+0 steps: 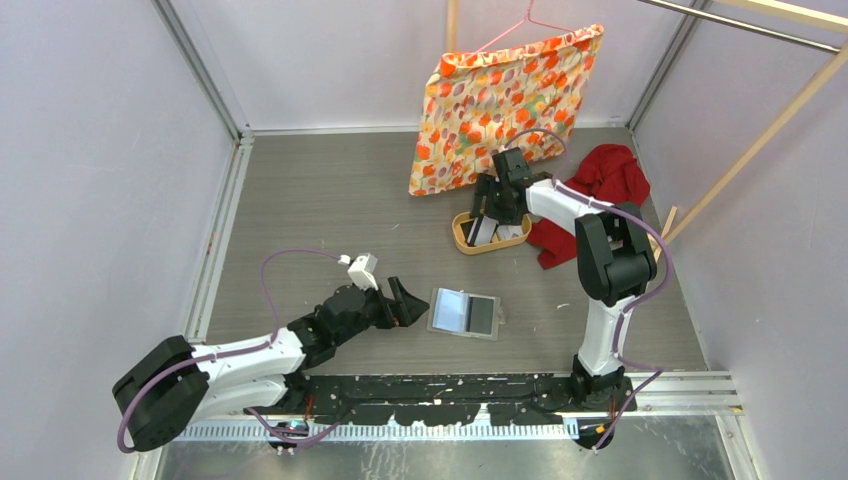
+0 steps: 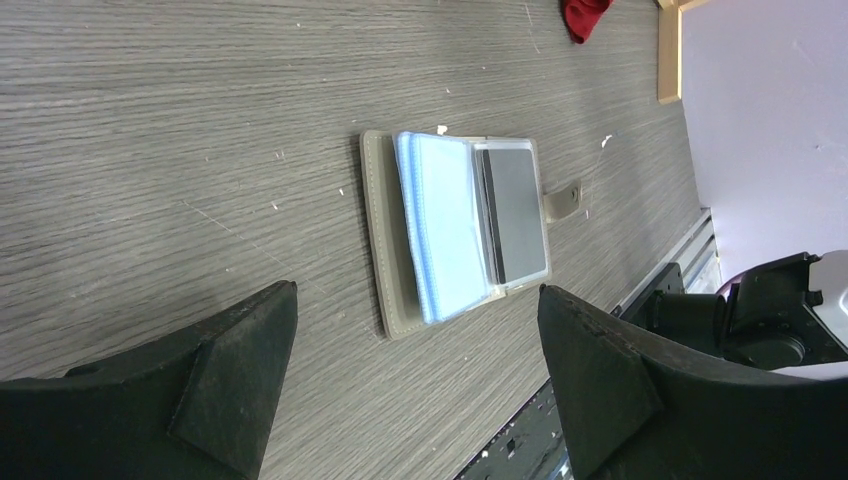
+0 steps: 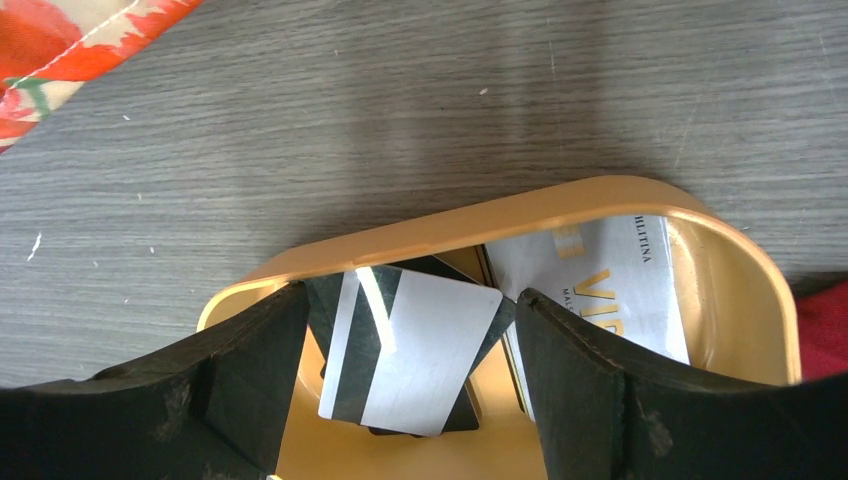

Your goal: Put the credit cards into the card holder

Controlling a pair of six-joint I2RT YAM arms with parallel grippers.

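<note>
The card holder (image 2: 392, 240) lies opened flat on the table, a light blue card (image 2: 445, 220) on one half and a dark grey panel (image 2: 518, 215) on the other. My left gripper is open beside its left edge, nothing between the fingers. A yellow oval basket (image 3: 480, 222) holds the loose cards. Inside it, a silver card with a dark stripe (image 3: 430, 345) rests on black ones, and a pale grey VIP card (image 3: 610, 280) leans at the right. Around the striped card, without visibly gripping it, my right gripper stands open at the basket.
A patterned orange cloth (image 1: 510, 110) hangs behind the basket. Crumpled red cloth (image 1: 605, 180) lies right of it. Bare table (image 1: 330, 200) stretches across the left and middle.
</note>
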